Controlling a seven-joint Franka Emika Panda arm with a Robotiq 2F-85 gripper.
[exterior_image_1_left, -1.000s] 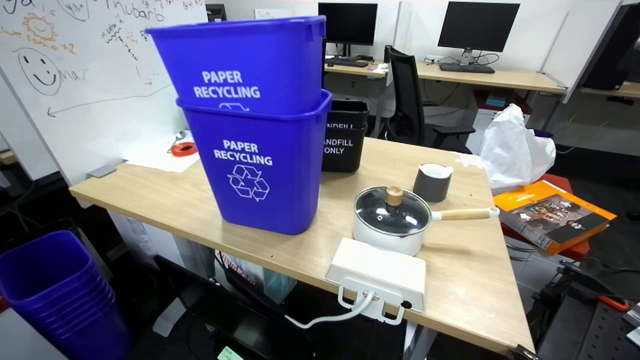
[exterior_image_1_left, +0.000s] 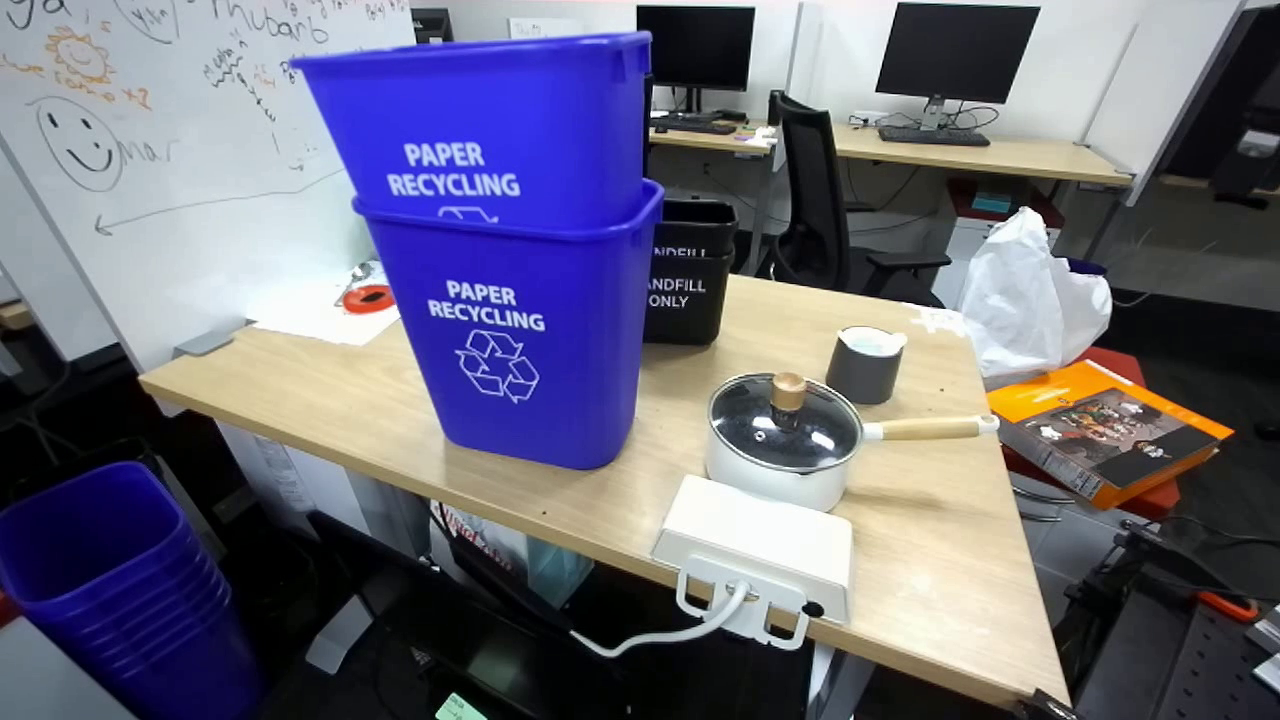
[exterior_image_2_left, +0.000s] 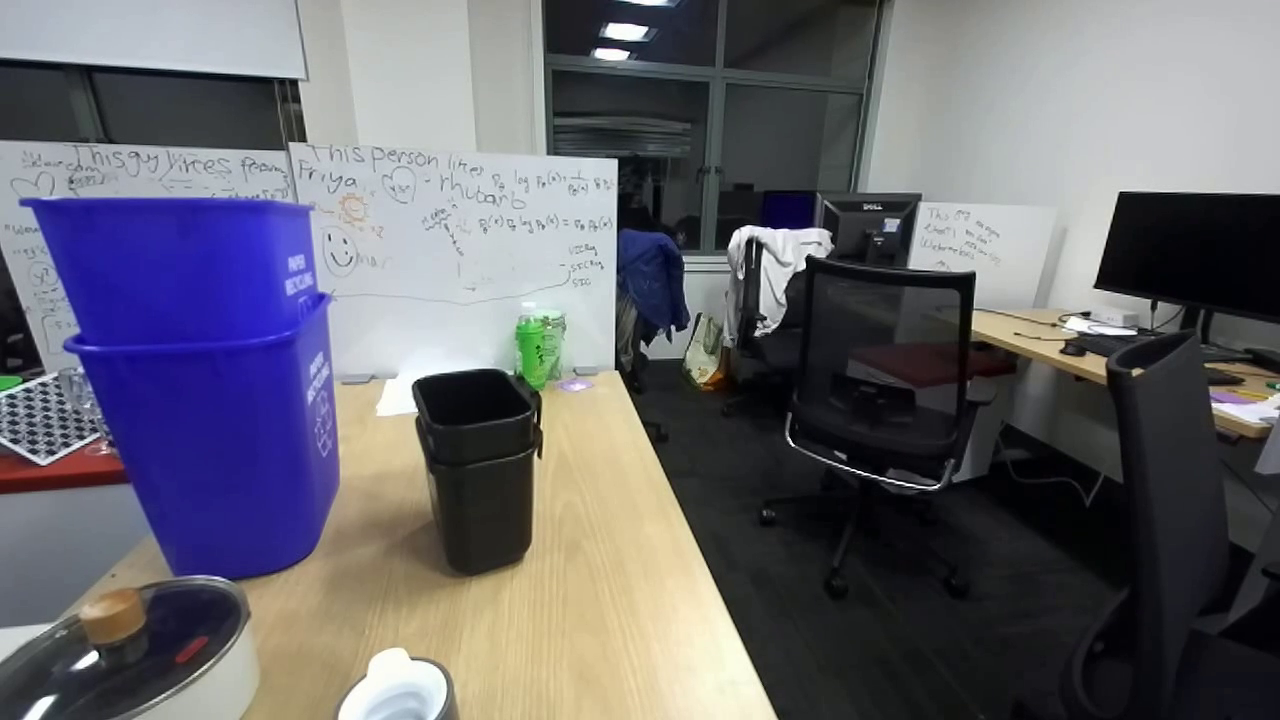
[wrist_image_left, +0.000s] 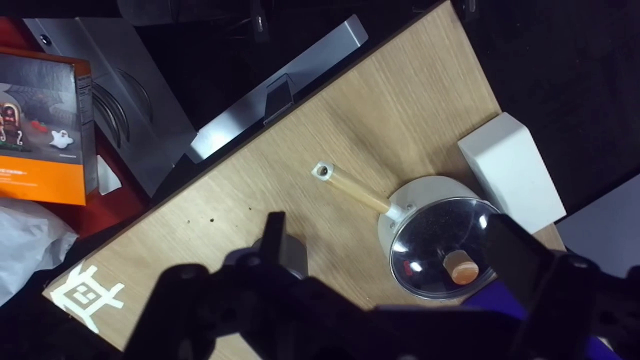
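Note:
My gripper is open above the table in the wrist view, its dark fingers spread wide with nothing held between them. Below them stands a white saucepan (exterior_image_1_left: 774, 476) with a glass lid (wrist_image_left: 433, 255), a wooden knob (exterior_image_1_left: 788, 390) and a pale wooden handle (wrist_image_left: 360, 191). A dark grey cup with a white inside (exterior_image_1_left: 865, 366) stands behind the pan; in the wrist view one finger partly covers it. Exterior view 2 shows the pan and the cup cut off by the lower edge, with no gripper visible there.
Stacked blue recycling bins (exterior_image_1_left: 528, 324) stand tall beside the pan, with black landfill bins (exterior_image_2_left: 482, 492) behind. A white box (wrist_image_left: 513, 171) sits against the pan at the table edge. Bare tabletop (exterior_image_1_left: 948, 576) lies near the handle. Beyond the table is an orange box (exterior_image_1_left: 1104, 432).
A dark part of the arm has come into exterior view 1 at the upper right edge. The pan, cup and bins have stayed in place.

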